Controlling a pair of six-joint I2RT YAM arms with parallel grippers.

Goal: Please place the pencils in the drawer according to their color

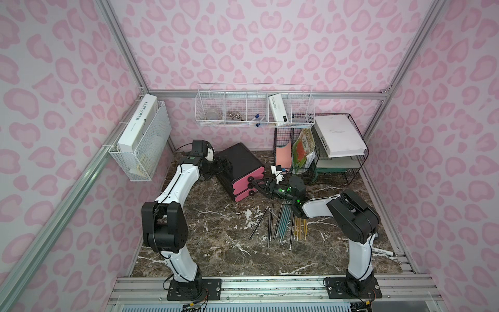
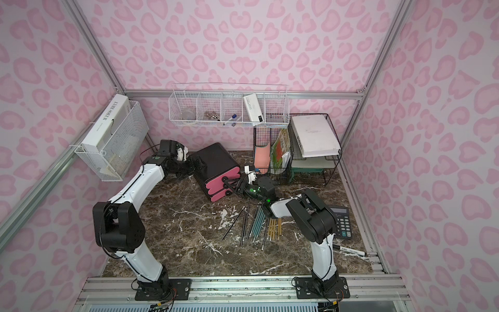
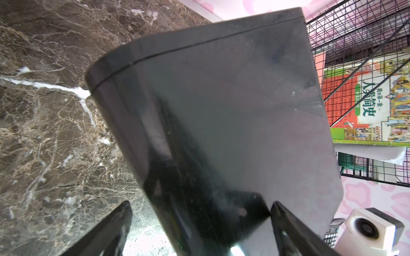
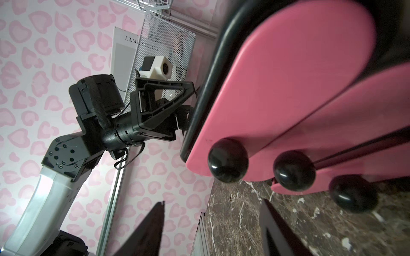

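Note:
A black drawer box (image 1: pixel 239 160) with pink drawer fronts (image 4: pixel 277 64) and round black knobs (image 4: pixel 227 160) stands at the back middle; the drawers look closed. My left gripper is open over the box's left side. My right gripper faces the knobs from just outside, fingers apart with nothing between them. On the table in front lie black pencils (image 1: pixel 257 224), blue pencils (image 1: pixel 284 222) and yellow pencils (image 1: pixel 304 227), partly under the right arm.
A wire rack (image 1: pixel 339 165) with papers and books is at back right. Wire baskets (image 1: pixel 223 122) hang on the back and left walls. A calculator (image 2: pixel 343 222) and marker (image 2: pixel 351 250) lie at right. The front-left table is clear.

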